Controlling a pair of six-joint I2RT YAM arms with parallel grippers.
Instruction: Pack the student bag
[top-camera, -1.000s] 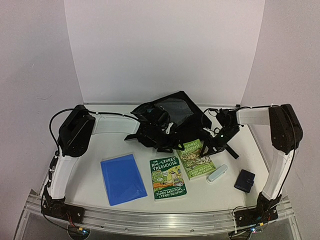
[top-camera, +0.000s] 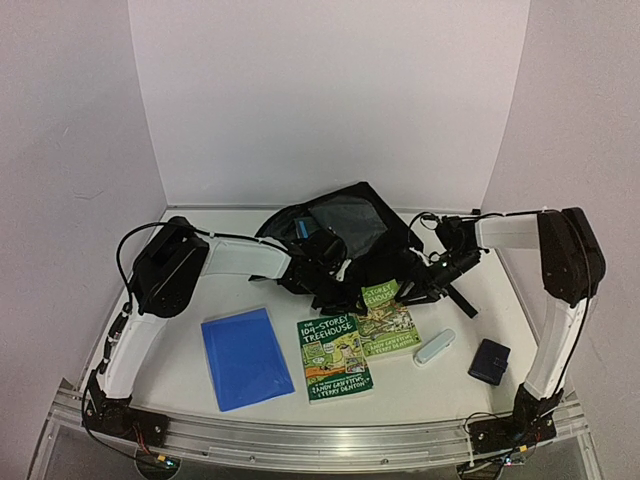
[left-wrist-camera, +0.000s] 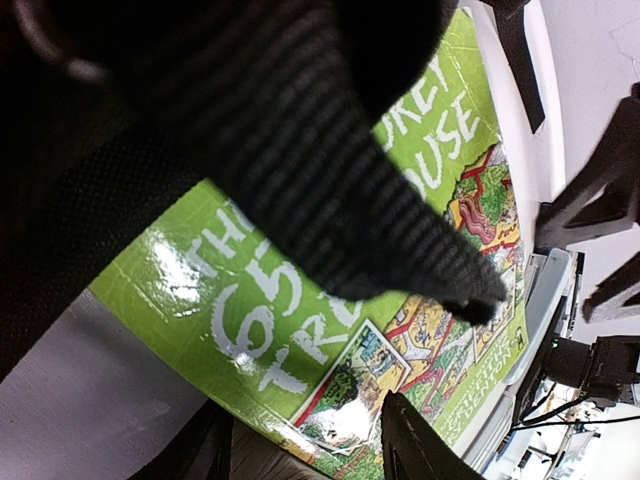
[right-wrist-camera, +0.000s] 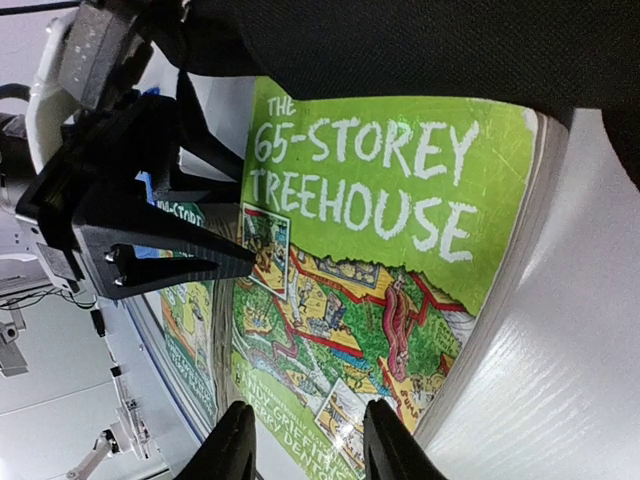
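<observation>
A green 65-Storey book (top-camera: 390, 330) lies flat, its upper end against the black bag (top-camera: 345, 225); bag fabric covers part of its top edge in the right wrist view. My left gripper (top-camera: 352, 302) is at the book's upper left edge, one finger reaching over the cover (right-wrist-camera: 285, 225), its fingers apart. Above the book's upper right corner, my right gripper (top-camera: 408, 292) also has its fingers apart, with nothing seen held. The dark green 104-Storey book (top-camera: 335, 360) lies just left of the first. A dark blue item (top-camera: 301, 229) shows inside the bag.
To the left lies a blue folder (top-camera: 246, 360). A pale case (top-camera: 434, 346) rests close to the green book's right side, with a small black notebook (top-camera: 489, 361) farther right. Bare table shows along the front edge.
The green 65-Storey book has shifted left and turned more upright, close to the other book.
</observation>
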